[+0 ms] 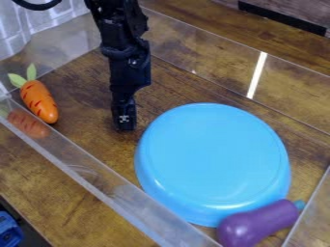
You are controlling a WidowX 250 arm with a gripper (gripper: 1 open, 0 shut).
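Note:
My black gripper (123, 118) points down at the wooden table in the upper middle left, low over its surface, between an orange carrot and a blue disc; I cannot tell whether it is open or shut. The carrot (39, 99), with green leaves, lies at the left. A large light blue disc (209, 162), like an upturned plate or lid, fills the lower right, just right of my gripper. A purple eggplant (254, 224) with a green stem lies at its lower right edge.
Clear plastic walls (91, 176) border the area. A small blue object (8, 232) sits outside at the bottom left. Bare table (213, 58) is free at the back and upper right.

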